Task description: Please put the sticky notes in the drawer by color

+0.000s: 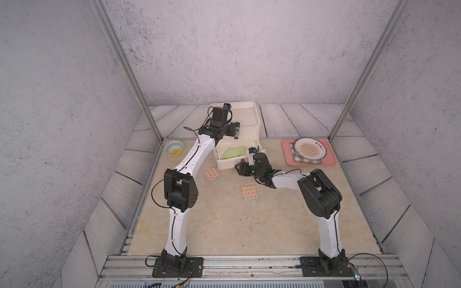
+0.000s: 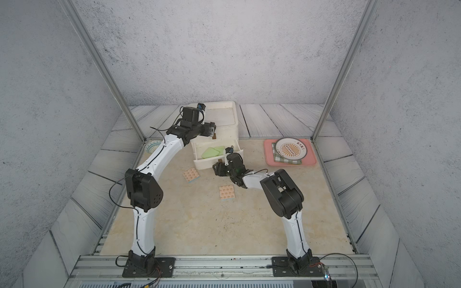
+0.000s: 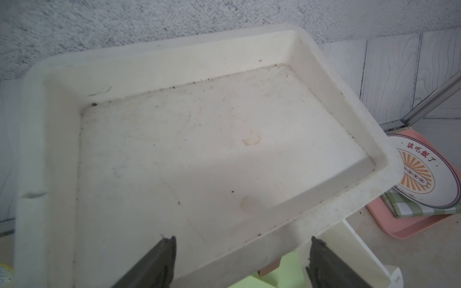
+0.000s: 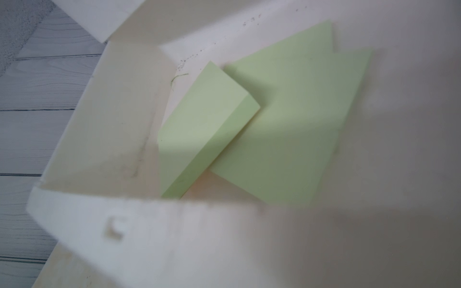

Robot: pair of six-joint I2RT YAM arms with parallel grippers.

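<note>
A white storage box (image 2: 221, 115) has its drawer (image 3: 350, 244) pulled out, with green sticky notes (image 4: 293, 124) inside. My left gripper (image 1: 234, 130) is at the box's upper front, its two blurred fingers apart in the left wrist view; what lies between them beyond the box edge is unclear. My right gripper (image 1: 241, 168) is at the drawer's front; whether it is open or shut is hard to make out. Two pink patterned square pads (image 1: 211, 174) lie on the table in front of the drawer.
A pink tray (image 1: 326, 158) with a checked cloth and a plate (image 1: 309, 148) is at the back right. A small bowl (image 1: 173, 147) stands at the back left. The front of the table (image 1: 249, 230) is clear.
</note>
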